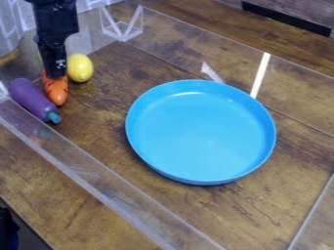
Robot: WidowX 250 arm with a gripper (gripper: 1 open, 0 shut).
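Observation:
The black gripper (53,61) is at the upper left, its fingers down over the top end of an orange carrot (55,90), hiding that end. Whether anything sits between the fingers is not clear. A yellow lemon-like object (80,68) lies just right of the carrot. A purple eggplant (31,100) lies to the left and below the carrot.
A large blue plate (200,131) fills the middle right of the wooden table (156,215). Clear plastic walls run along the sides. Bare table lies between the vegetables and the plate.

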